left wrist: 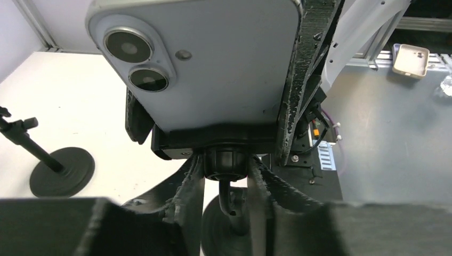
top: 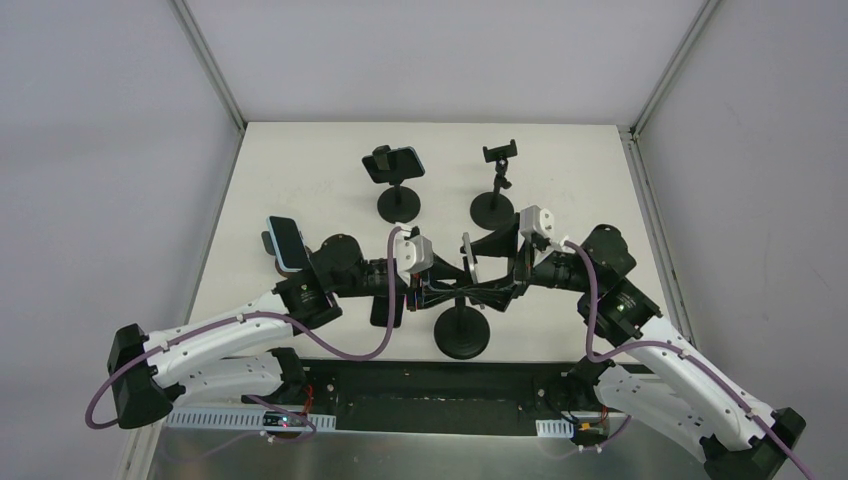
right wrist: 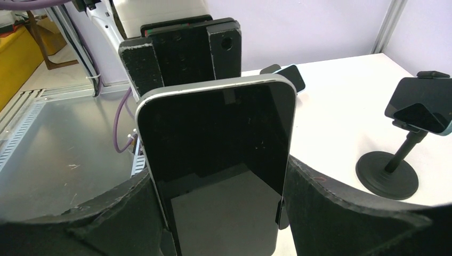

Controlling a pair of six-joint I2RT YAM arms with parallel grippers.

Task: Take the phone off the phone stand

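Note:
A silver phone (left wrist: 224, 58) is held upright between the fingers of my right gripper, which is shut on its side edges. Its dark screen faces the right wrist camera. Beneath the phone, in the left wrist view, runs the black holder of the phone stand (left wrist: 226, 162), with the phone's lower edge against it. The fingers of my left gripper flank the stand's round neck joint closely; whether they press on it is unclear. The stand's round base (top: 462, 332) shows below both grippers in the top view.
Another stand with a phone (top: 404, 165) is at the back, beside an empty stand (top: 491, 208). A further phone on a stand (top: 287, 243) is at the left. A dark phone-like slab (top: 386, 312) lies under the left arm. The table's right side is free.

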